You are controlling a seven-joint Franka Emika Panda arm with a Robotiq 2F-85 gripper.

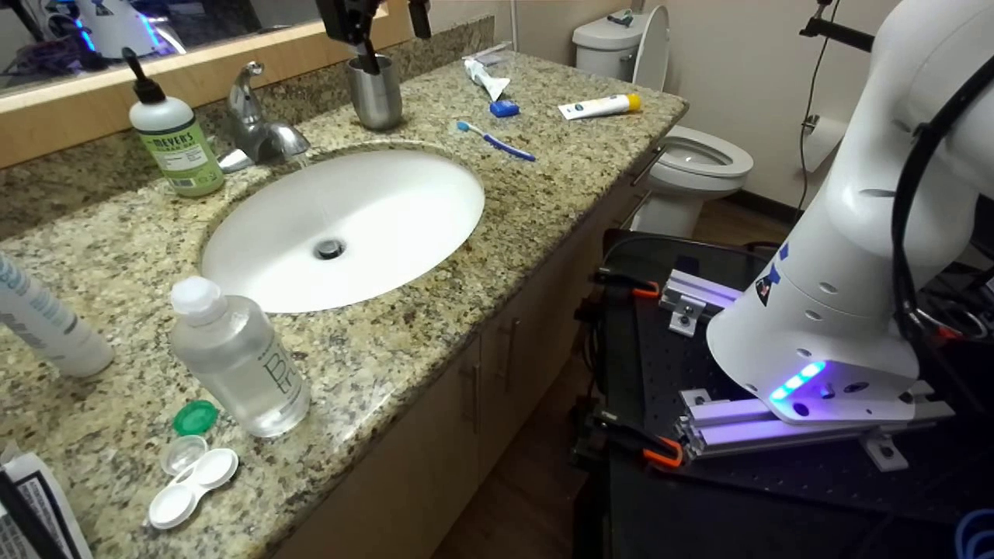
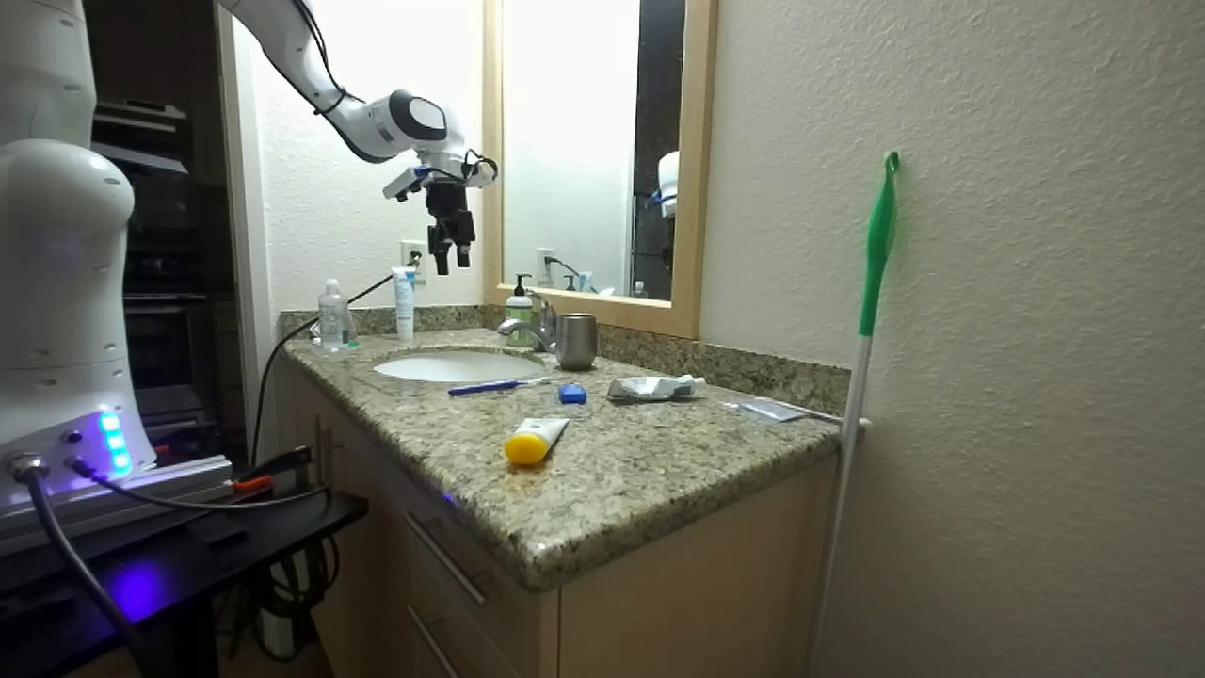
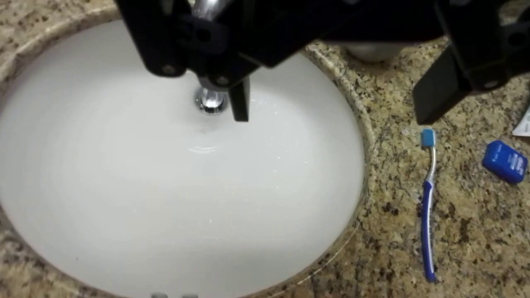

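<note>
My gripper (image 2: pixel 453 260) hangs open and pointing down, high over the counter near the mirror. Nothing is between its fingers in the wrist view, where one finger (image 3: pixel 241 102) overlaps the basin and the other (image 3: pixel 437 89) overlaps the granite. A steel cup (image 1: pixel 377 98) stands upright by the backsplash, and in exterior view 1 the gripper (image 1: pixel 397 45) overlaps its top. The chrome faucet (image 1: pixel 270 140) has a thin stream of water falling into the white sink (image 1: pixel 410 219). Beyond the sink lie a blue toothbrush (image 3: pixel 427 218) and a blue floss box (image 3: pixel 505 161).
A green soap bottle (image 1: pixel 177 144) stands left of the faucet. Nearer are a clear bottle (image 1: pixel 247 363), a white tube (image 1: pixel 51 317) and an open lens case (image 1: pixel 192 486). Toward the far end lie a yellow-capped tube (image 1: pixel 596 106) and a crumpled tube (image 1: pixel 486 80).
</note>
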